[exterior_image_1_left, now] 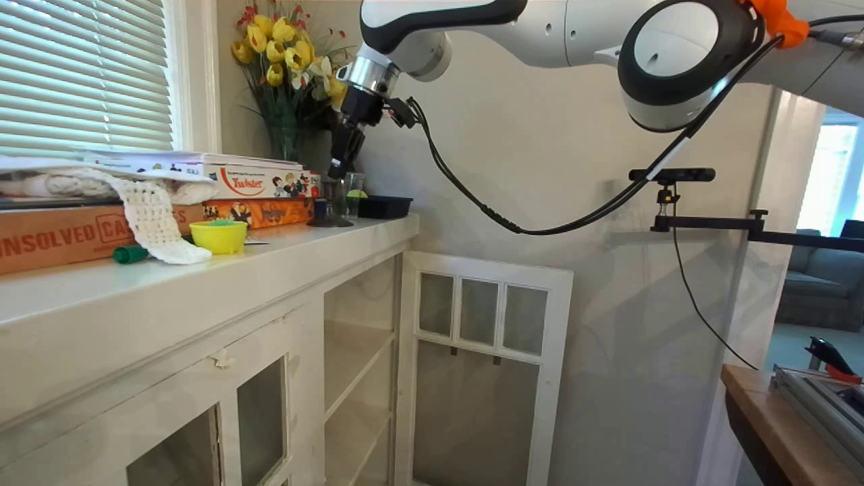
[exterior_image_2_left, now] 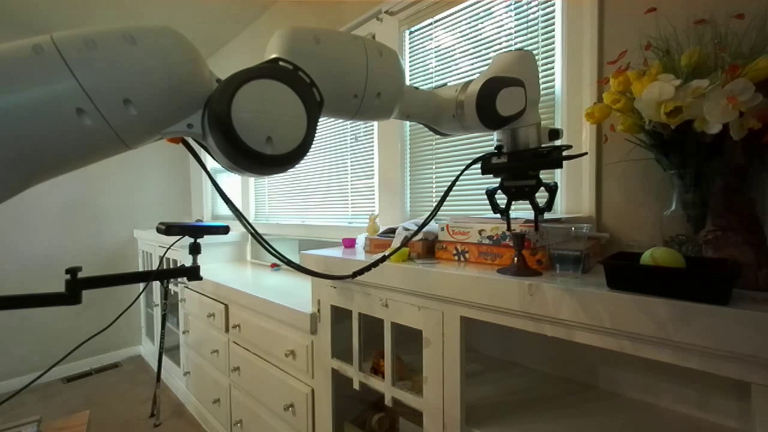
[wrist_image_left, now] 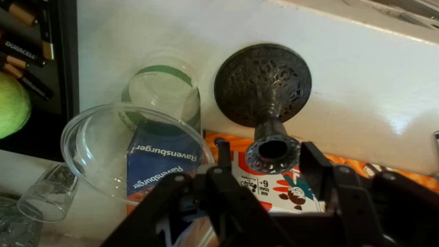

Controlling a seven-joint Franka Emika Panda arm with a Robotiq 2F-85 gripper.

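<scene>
A dark metal candle holder point(wrist_image_left: 263, 82) with a wide, ornate round base stands upright on the white cabinet top. My gripper point(exterior_image_2_left: 522, 224) points down just above it and is open. In the wrist view, the holder's cup-shaped top point(wrist_image_left: 272, 154) shows between the two black fingertips of the gripper. In exterior view 2 the fingers straddle the top of the holder point(exterior_image_2_left: 519, 259), at about its height or slightly above. Whether either finger touches it cannot be told. Exterior view 1 shows the gripper point(exterior_image_1_left: 335, 171) side-on over the counter.
Clear plastic cups point(wrist_image_left: 164, 94) stand close beside the holder. A black tray point(exterior_image_2_left: 669, 277) with a green ball and batteries lies beyond them. Board game boxes point(exterior_image_2_left: 489, 241) are stacked behind. The counter's front edge point(exterior_image_2_left: 446, 277) is near; a flower vase point(exterior_image_1_left: 283, 133) stands in the corner.
</scene>
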